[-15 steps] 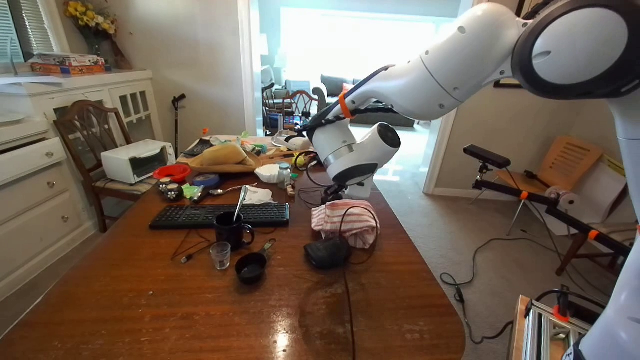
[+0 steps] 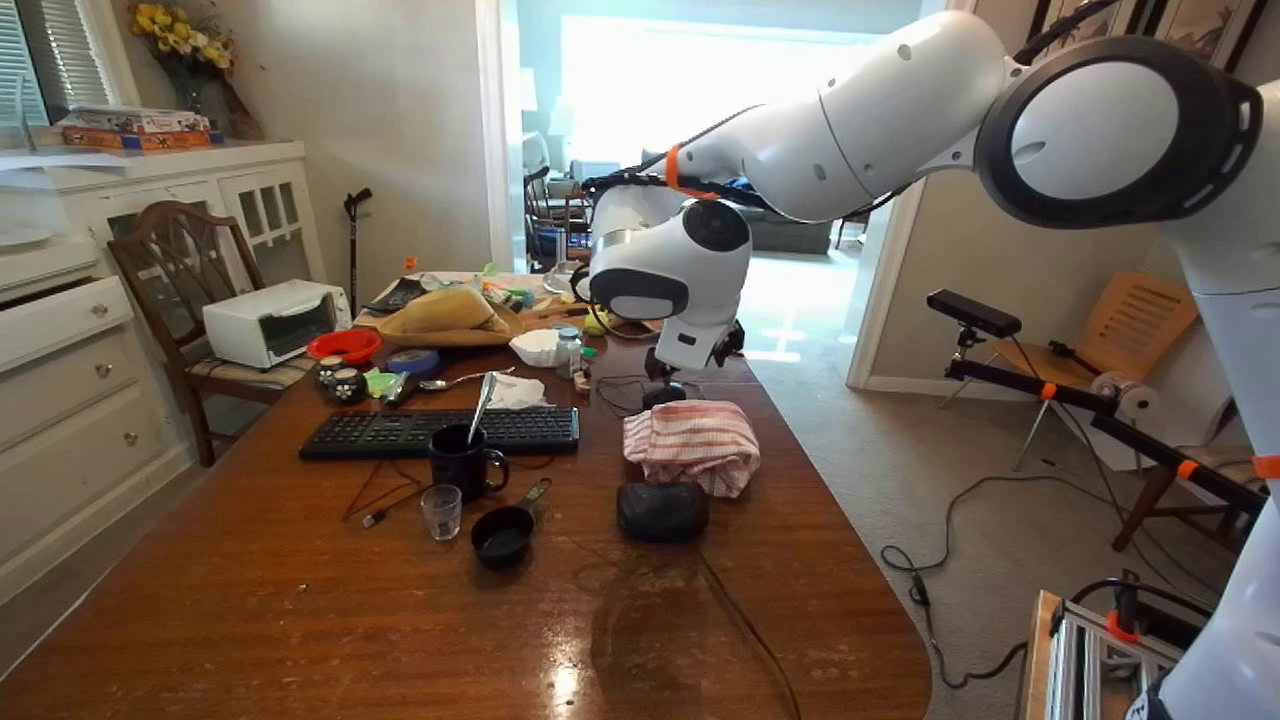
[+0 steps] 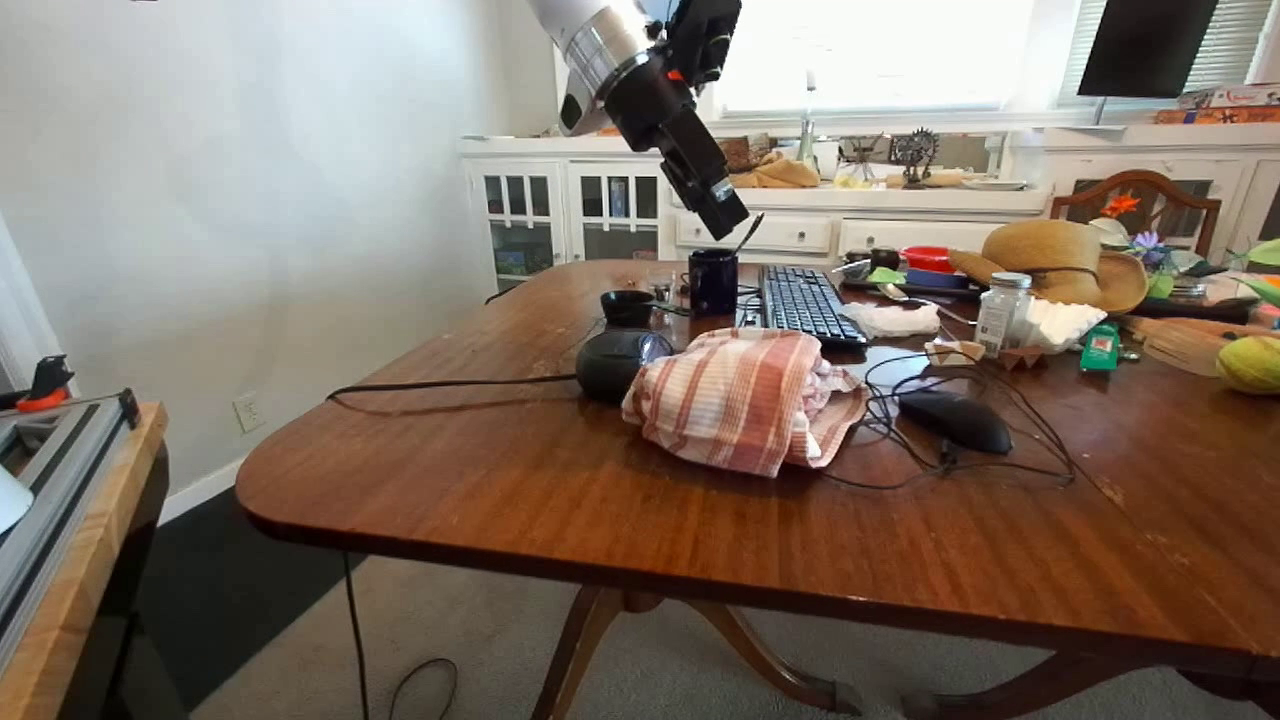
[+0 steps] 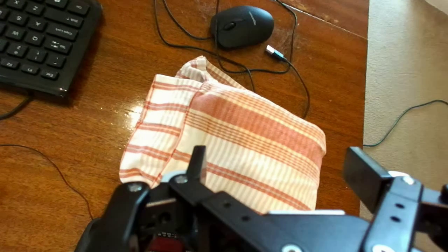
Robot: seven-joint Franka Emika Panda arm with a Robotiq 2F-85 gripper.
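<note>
A striped red-and-white cloth [image 2: 692, 444] lies folded in a heap on the wooden table, with a dark rounded object [image 2: 662, 512] close beside it and a cable running off that object. In the second exterior view the cloth [image 3: 732, 396] and the dark object [image 3: 614, 364] look to be touching. My gripper is open above the cloth [image 4: 252, 134], its fingers [image 4: 196, 163] wide apart and nothing held between them. The second exterior view has the gripper [image 3: 726, 222] well above the tabletop, pointing downward.
A black mouse [image 4: 242, 27] with tangled cables lies beyond the cloth. A keyboard [image 2: 438, 433], dark mug [image 2: 462, 460] with a spoon, small glass [image 2: 441, 512] and black measuring cup [image 2: 501, 535] stand to the left. The table's front [image 2: 456, 636] is largely clear.
The arm has risen and moved back from the cloth, and the wrist has turned. The dark object has shifted slightly right. Its cable, looped over the cloth before, now trails toward the table's front.
</note>
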